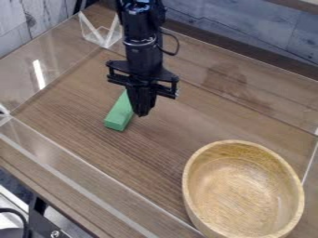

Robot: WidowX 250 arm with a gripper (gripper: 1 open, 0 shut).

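Observation:
A black robot arm reaches down from the top of the view, its gripper [140, 99] hanging just above and to the right of a green block [119, 112] on the wooden table [162, 177]. The block's upper end is partly behind the gripper. Whether the fingers are open or shut I cannot tell.
A large tan bowl [243, 191] sits at the lower right. A clear plastic piece is at the upper left edge, and dark cables lie at the lower left corner. The middle and right of the table are mostly clear.

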